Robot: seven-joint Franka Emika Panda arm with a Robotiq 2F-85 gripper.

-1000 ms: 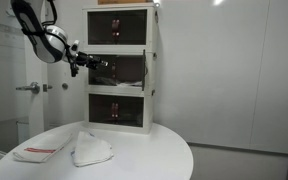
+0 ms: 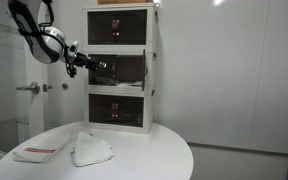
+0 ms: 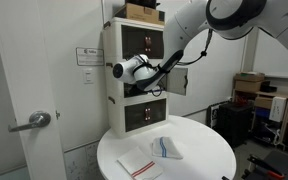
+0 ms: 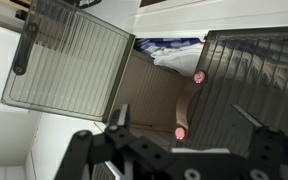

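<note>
A white cabinet (image 2: 148, 88) with dark doors, three compartments high, stands on the round table. One door (image 4: 69, 55) of its middle compartment is swung open in the wrist view, and white and blue folded cloth (image 4: 174, 50) shows inside. The other door (image 4: 254, 85) has a curved brown handle (image 4: 187, 103). My gripper is open in front of this handle, which appears between its fingers without visible contact. In exterior view 1, the gripper (image 2: 101, 65) is at middle-compartment height.
Two folded cloths lie on the white table (image 2: 159, 158): one with red stripes (image 2: 42, 148), one with blue stripes (image 2: 92, 149). A box (image 3: 142, 13) sits atop the cabinet. The table's right side is clear.
My gripper has shifted slightly left in exterior view 1 since one second ago. The cabinet and the cloths on the table look unchanged.
</note>
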